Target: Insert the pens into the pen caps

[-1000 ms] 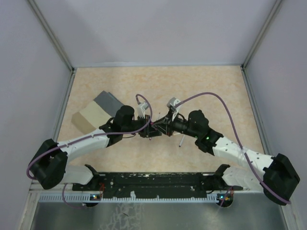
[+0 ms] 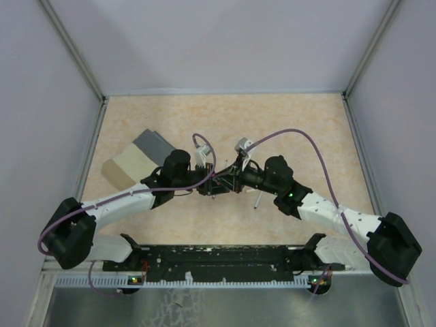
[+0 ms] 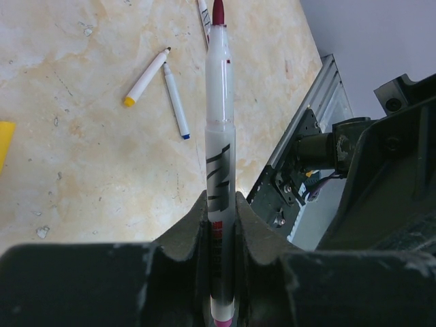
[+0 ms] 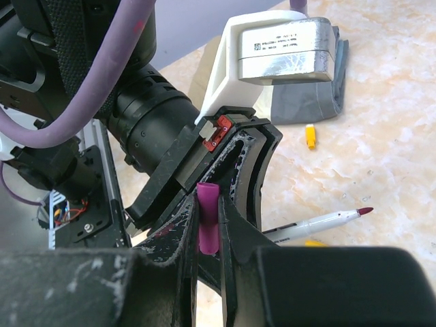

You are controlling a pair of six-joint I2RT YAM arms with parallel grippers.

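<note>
My left gripper (image 2: 212, 178) holds an upright white marker (image 3: 220, 170) with a pink end and dark red tip between its fingers in the left wrist view; how firmly its fingers are closed is unclear. My right gripper (image 2: 230, 181) is shut on a magenta cap (image 4: 208, 218), seen end-up in the right wrist view. The two grippers meet over the middle of the table, overlapping in the top view, so the join between marker and cap is hidden. Loose markers lie on the table: a yellow-ended one (image 3: 146, 78), a blue-ended one (image 3: 175, 99) and another white one (image 4: 320, 223).
A folded beige and grey cloth (image 2: 133, 160) lies at the left. A small yellow piece (image 4: 310, 136) sits on the table near it. The back of the table (image 2: 266, 116) is clear, with walls around it.
The right arm has shifted very slightly at its elbow and wrist; the left arm looks unchanged. Both grippers remain together at the middle.
</note>
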